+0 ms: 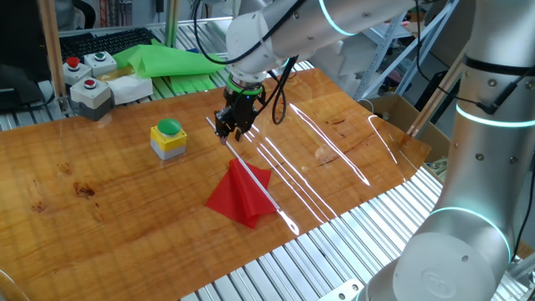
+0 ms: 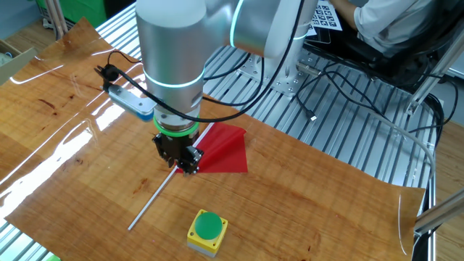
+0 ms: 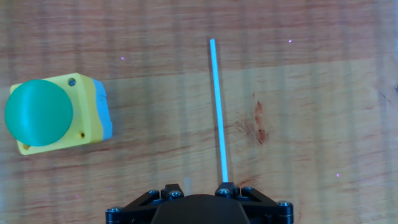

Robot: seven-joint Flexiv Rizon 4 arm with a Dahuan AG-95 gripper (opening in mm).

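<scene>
A thin, pale rod (image 2: 153,199) lies on the wooden table. Its near end in exterior view 1 widens into a flat, spoon-like tip (image 1: 288,223). Part of the rod crosses a folded red cloth (image 1: 241,194). My gripper (image 1: 230,137) is over the rod, on the side of the cloth away from that tip. In the wrist view the gripper stands open, its fingertips apart; the rod (image 3: 219,112) runs up from beside the right fingertip. Whether they touch cannot be told.
A yellow box with a green push button (image 1: 169,127) stands left of the rod in exterior view 1. Button boxes (image 1: 90,94) and green cloth (image 1: 174,60) sit at the back left. The table's left front is clear.
</scene>
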